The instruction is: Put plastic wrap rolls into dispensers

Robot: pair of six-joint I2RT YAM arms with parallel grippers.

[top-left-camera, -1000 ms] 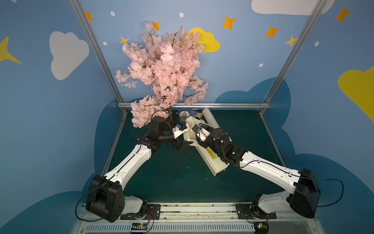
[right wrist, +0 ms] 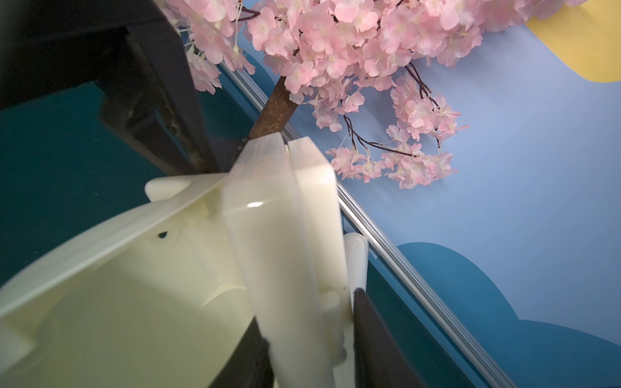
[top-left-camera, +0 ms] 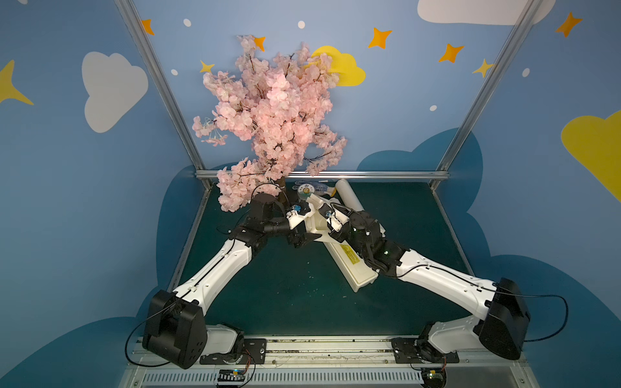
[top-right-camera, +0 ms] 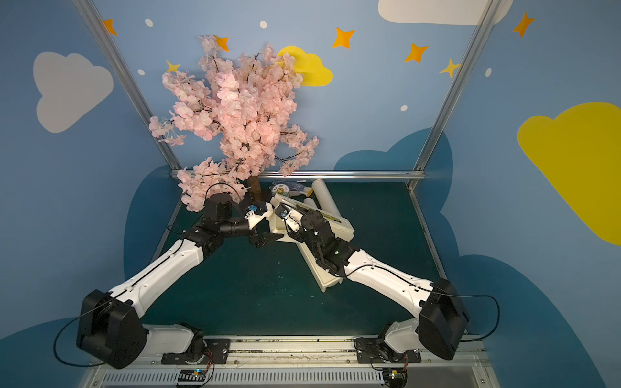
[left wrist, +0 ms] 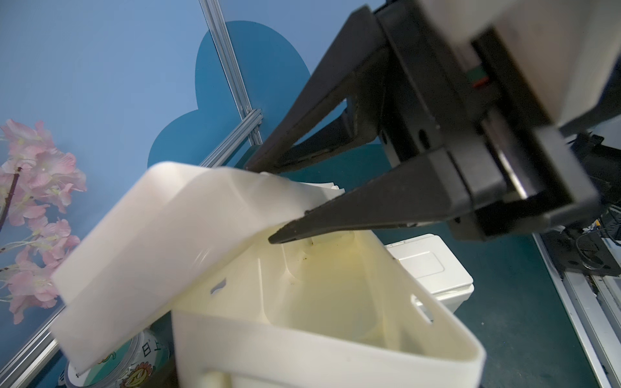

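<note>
The cream dispenser (top-left-camera: 317,223) lies with its lid (left wrist: 161,232) raised, and the part of its hollow (left wrist: 323,291) that shows looks empty. My right gripper has its fingers apart on either side of the lid's edge; its blurred fingertips also flank the lid in the right wrist view. Whether they press on it is unclear. My left gripper (top-right-camera: 275,224) stands open at the dispenser's left end, nothing seen held. A white wrap roll (top-left-camera: 348,194) rests at the back behind the dispenser.
A second cream dispenser (top-left-camera: 354,268) with a yellow label lies shut in front, under the right arm. A round tin (top-left-camera: 306,190) and the blossom tree (top-left-camera: 278,116) stand at the back left. Table (top-left-camera: 258,297) is clear at front left and far right.
My right arm has shifted very slightly at the lid, and the lid's end looks a little different in tilt. My left arm has stayed put.
</note>
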